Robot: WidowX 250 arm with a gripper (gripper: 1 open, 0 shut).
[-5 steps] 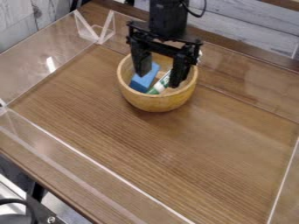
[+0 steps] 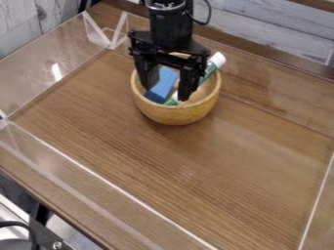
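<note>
A round yellow-tan bowl (image 2: 174, 109) stands on the wooden table, toward the top middle. In it lie a blue block (image 2: 160, 86) and a green and white object (image 2: 214, 63) leaning to the back right. My black gripper (image 2: 170, 70) hangs over the bowl with its fingers spread open, partly hiding the contents. Whether a finger touches anything inside is hard to tell.
The wooden table (image 2: 167, 186) is bare in front and to both sides of the bowl. A white panelled wall runs along the back right, and some dark cables lie at the lower left edge.
My gripper has shifted left over the bowl, toward the blue block. The bowl looks much as it was.
</note>
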